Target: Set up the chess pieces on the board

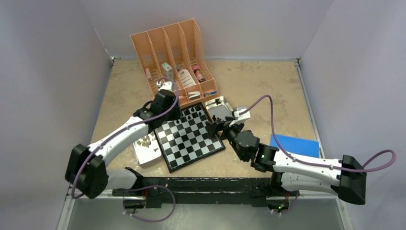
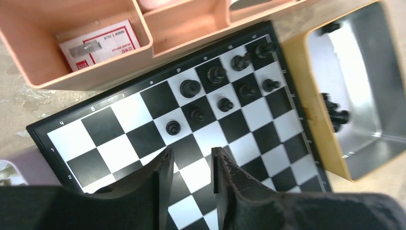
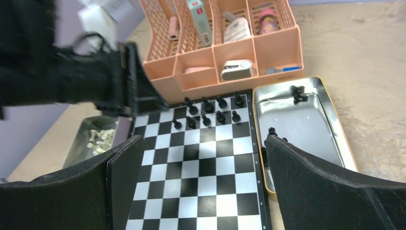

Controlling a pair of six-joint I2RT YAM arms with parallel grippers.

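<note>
The chessboard [image 1: 186, 143] carries several black pieces on its two back rows, among them a short piece [image 2: 173, 127] and a taller one [image 2: 190, 88]. My left gripper is raised over the board, part open, with nothing visible between its fingers. More black pieces [image 2: 339, 116] lie in the metal tray [image 3: 316, 129] right of the board. My right gripper hangs at the board's right side, open and empty. Pale pieces [image 3: 103, 136] lie in a container left of the board, partly hidden.
A salmon organizer [image 1: 143, 45] stands behind the board with small boxes and items in its compartments. A blue mat [image 1: 294, 143] lies at front right. The table [image 1: 268, 81] is clear at back right.
</note>
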